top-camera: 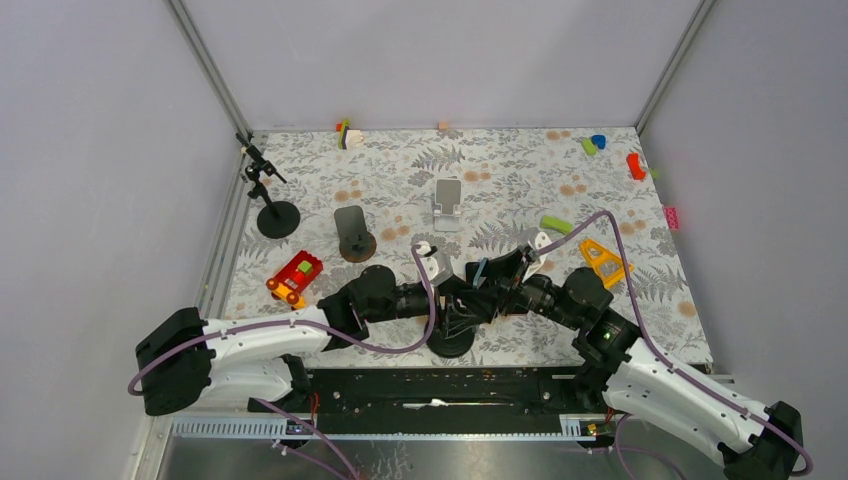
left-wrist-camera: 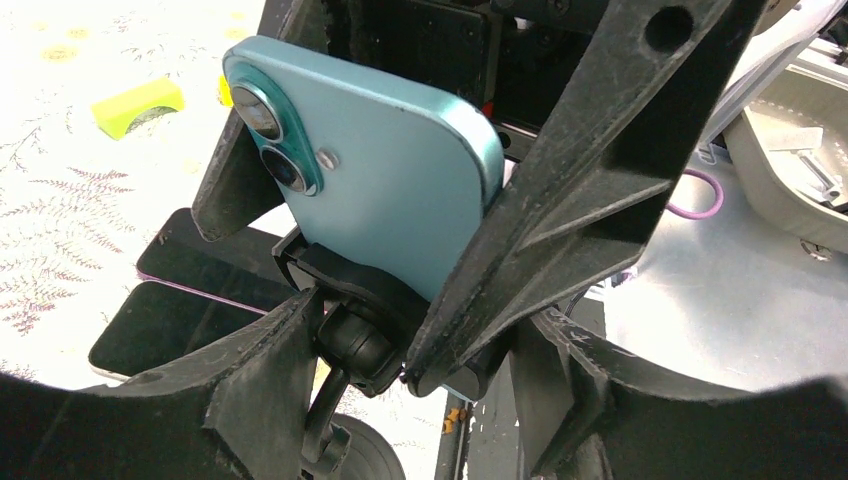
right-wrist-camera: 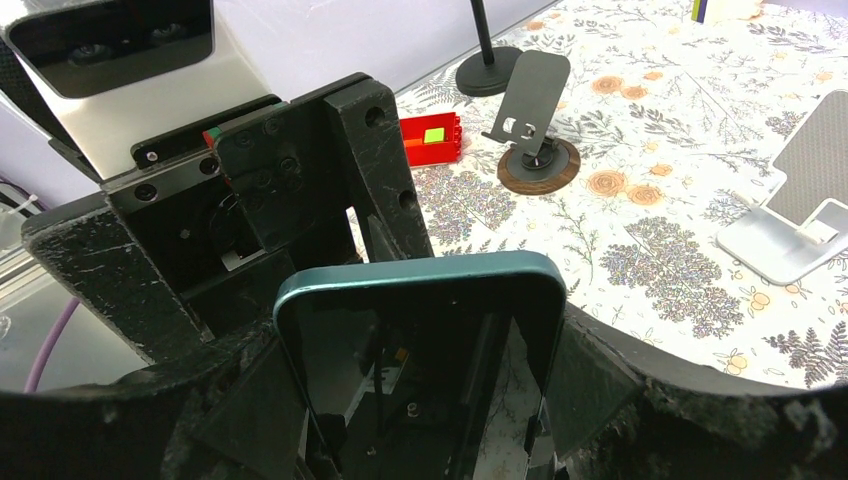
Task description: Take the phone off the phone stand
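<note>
A teal phone (left-wrist-camera: 370, 160) stands in the black clamp of the phone stand (left-wrist-camera: 365, 340), its dark screen (right-wrist-camera: 420, 350) facing my right wrist camera. My right gripper is shut on the phone's two side edges; its long black fingers (left-wrist-camera: 560, 190) also show in the left wrist view. Lower down, my left gripper is shut on the clamp, a finger at either end. One right fingertip partly covers the clamp there. From above, both grippers meet over the stand's round black base (top-camera: 451, 343), hiding most of the phone.
Two dark phones (left-wrist-camera: 215, 265) lie flat beside the stand. A grey phone holder (top-camera: 352, 230), a silver holder (top-camera: 447, 205), a red toy truck (top-camera: 297, 273) and a yellow triangular piece (top-camera: 603, 262) stand apart. The back of the table is mostly clear.
</note>
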